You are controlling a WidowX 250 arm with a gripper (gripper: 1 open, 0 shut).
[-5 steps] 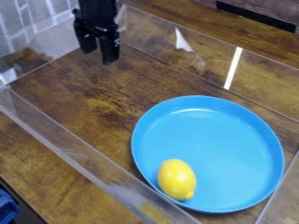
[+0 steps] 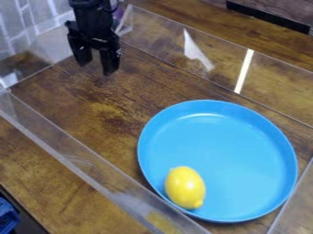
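Note:
My black gripper (image 2: 95, 57) hangs at the upper left over the wooden surface, open, its fingers pointing down with nothing visible between them. At the lower right a large blue plate (image 2: 226, 151) holds a yellow lemon-like object (image 2: 185, 186) near its lower left edge. The gripper is far from both.
Clear plastic walls (image 2: 128, 195) border the wooden work area (image 2: 86, 119), whose middle and left are bare. A small blue object (image 2: 6, 219) is at the bottom left corner, outside the wall.
My gripper has shifted slightly left over the last second. The plate and the yellow object have stayed where they were.

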